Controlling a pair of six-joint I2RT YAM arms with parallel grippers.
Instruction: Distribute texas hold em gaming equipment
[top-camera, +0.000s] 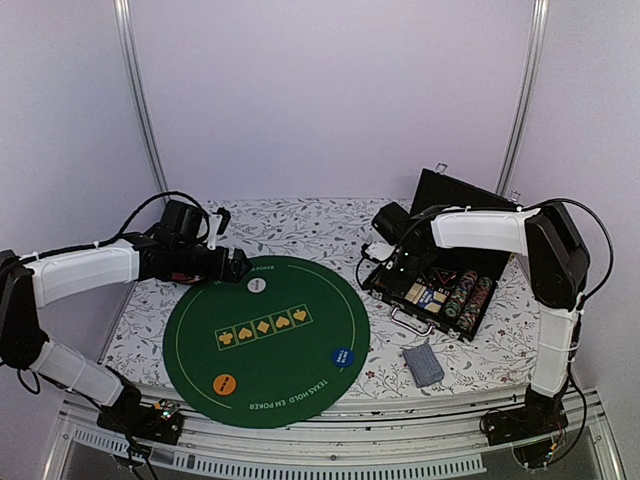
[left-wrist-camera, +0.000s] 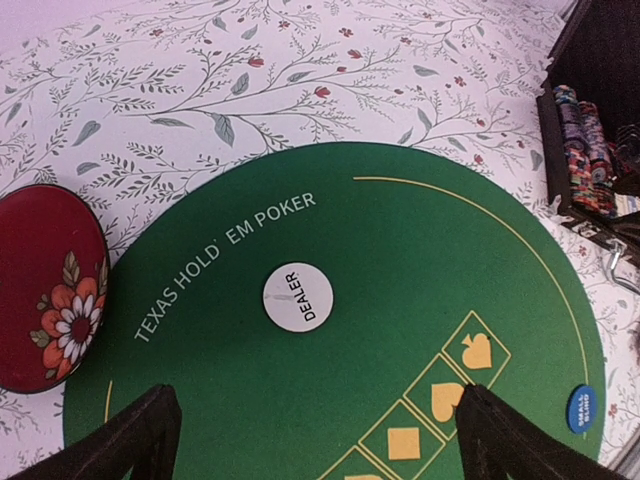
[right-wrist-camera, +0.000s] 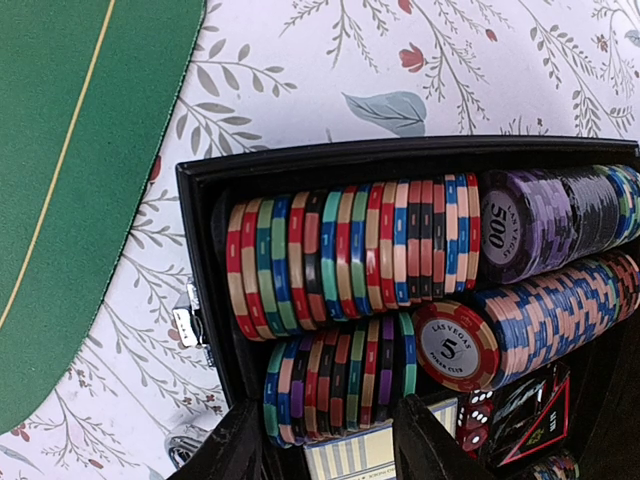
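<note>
My right gripper is inside the open poker case (right-wrist-camera: 215, 300), shut on a short row of mixed-colour chips (right-wrist-camera: 335, 375) with a finger at either end. Whether that row is clear of the case bottom I cannot tell. A longer chip row (right-wrist-camera: 350, 250) lies beside it. On the left, my left gripper stands open above the round green mat (top-camera: 200, 350), empty. The mat carries a white dealer button (left-wrist-camera: 298, 297), a blue small blind button (top-camera: 343, 357) and an orange button (top-camera: 224, 384). A blue-backed deck of cards (top-camera: 423, 365) lies in front of the case.
A dark red round box with a flower (left-wrist-camera: 50, 290) stands at the mat's back left, partly under the left arm in the top view. The case lid (top-camera: 460, 210) stands up behind the case. Bare patterned cloth (top-camera: 310, 225) lies behind the mat.
</note>
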